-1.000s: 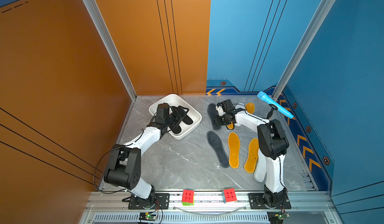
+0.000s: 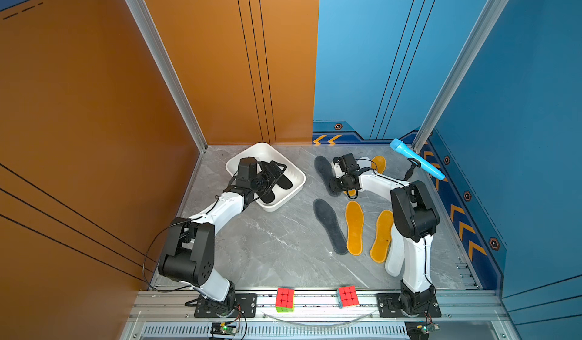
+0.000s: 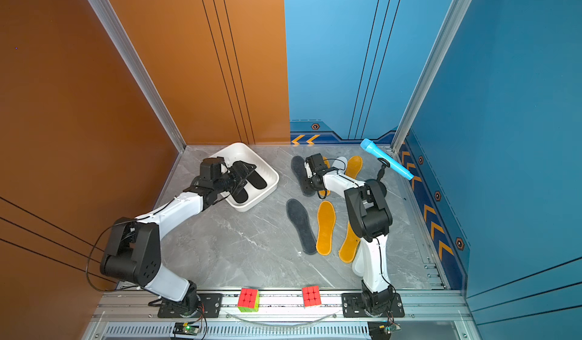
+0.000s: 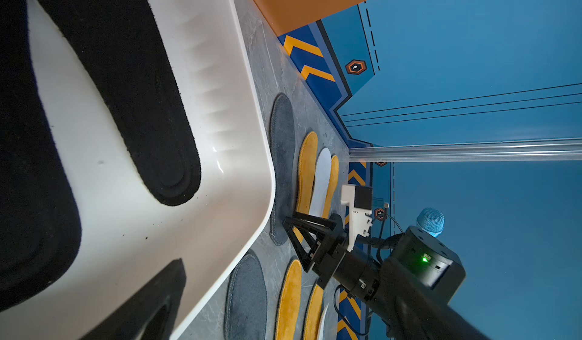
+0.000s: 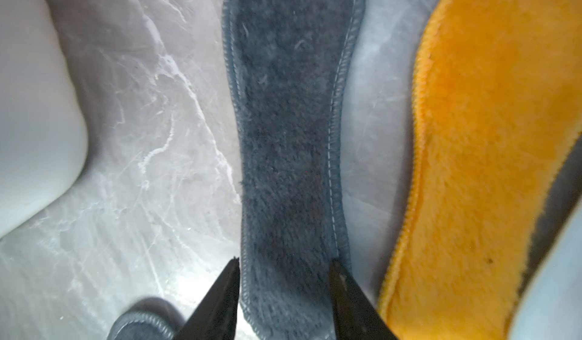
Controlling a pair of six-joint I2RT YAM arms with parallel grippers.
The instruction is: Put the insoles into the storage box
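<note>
Two black insoles [image 4: 139, 97] lie in the white storage box [image 2: 286, 199]. My left gripper hovers open above the box, empty. My right gripper is open low over the lower end of a grey insole [image 5: 291, 115] beside the box, fingertips at either side of it. A yellow insole [image 5: 479, 127] lies to its right, a white one [image 4: 320, 176] behind that. In the top left view, another grey insole [image 2: 330, 224], yellow insoles [image 2: 354, 227] and a white insole [image 2: 394, 255] lie nearer the front.
A blue microphone [image 2: 412, 155] on a stand is at the back right. Two cubes [image 2: 285, 299] sit on the front rail. The front left table surface [image 2: 266, 249] is clear.
My right gripper has shifted slightly right and adjusted over the back grey insole, which appears nudged slightly. The left arm stays still.
</note>
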